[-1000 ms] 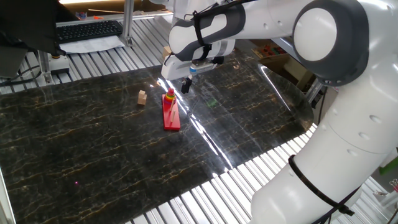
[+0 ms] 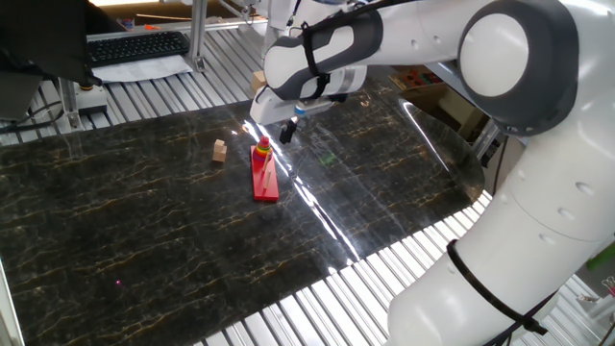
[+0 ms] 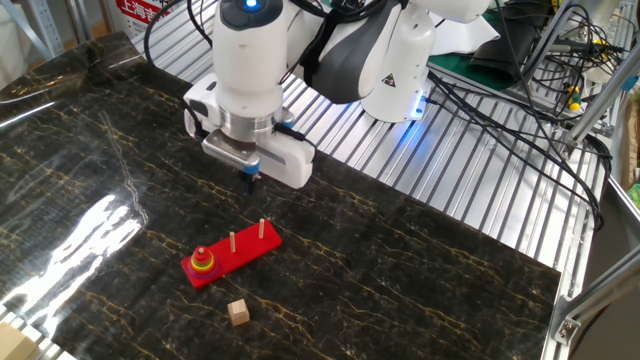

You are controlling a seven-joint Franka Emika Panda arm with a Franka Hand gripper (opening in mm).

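A red board (image 3: 235, 256) with upright wooden pegs lies on the dark marbled tabletop. Coloured rings (image 3: 203, 263) form a stack around the peg at one end, with a red piece on top. The other two pegs (image 3: 262, 229) are bare. Beside the board sits a small pale wooden block (image 3: 239, 312), which in exterior view 1 looks like two wooden pieces (image 2: 219, 151) close together. My gripper (image 3: 249, 183) hangs above the table, apart from the board, towards the robot's base. Its dark fingers appear together as one narrow shape; nothing shows between them.
Around the board and block the tabletop (image 3: 400, 270) is largely clear. Silver slatted surface (image 3: 480, 180) borders it near the robot's base. A keyboard (image 2: 137, 46) lies beyond the table, and a larger wooden piece (image 3: 14, 342) shows at the lower left corner.
The arm has shifted very slightly, with the gripper nearly in the same place. The board, rings and wooden pieces have not moved.
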